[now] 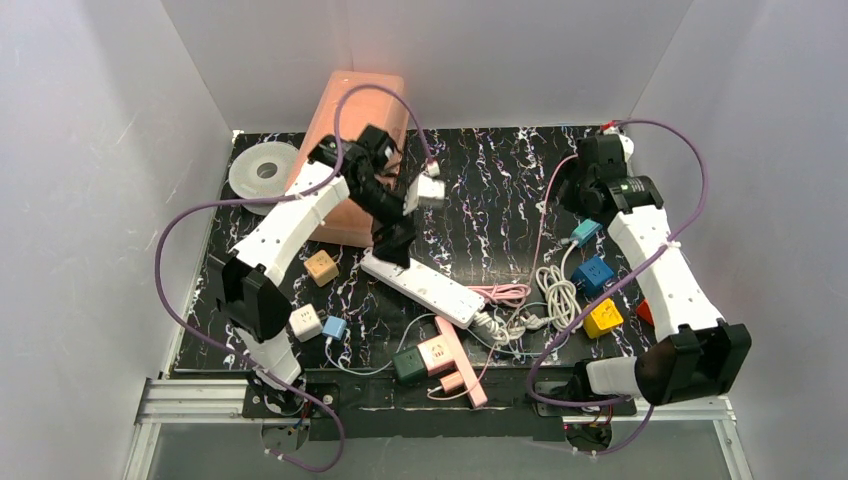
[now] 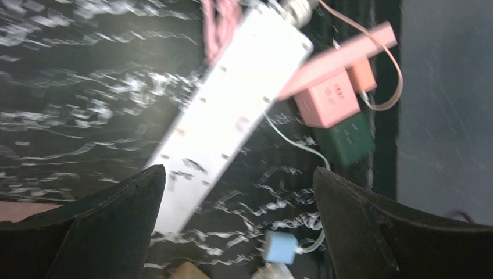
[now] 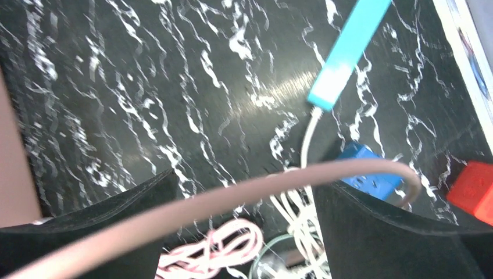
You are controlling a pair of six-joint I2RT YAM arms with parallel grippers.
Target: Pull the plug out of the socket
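A long white power strip (image 1: 425, 288) lies diagonally mid-table, with no plug visible on its face. Above its far left end, my left gripper (image 1: 393, 245) hangs open; in the left wrist view, the white strip (image 2: 232, 87) passes below the parted fingers with nothing held. By the near edge is a pink strip (image 1: 462, 365) with a pink adapter (image 1: 435, 354), a dark green adapter (image 1: 408, 365) and a small orange plug (image 1: 452, 382) beside it. My right gripper (image 1: 578, 190) is open at the back right; a pink cable (image 3: 256, 195) crosses in front of its fingers.
Coiled pink cord (image 1: 503, 293) and white cord (image 1: 558, 298) lie right of the white strip. A teal block (image 1: 585, 233), blue cube (image 1: 594, 275) and yellow cube (image 1: 602, 318) line the right side. An orange bin (image 1: 345, 215) stands back left. The back middle is clear.
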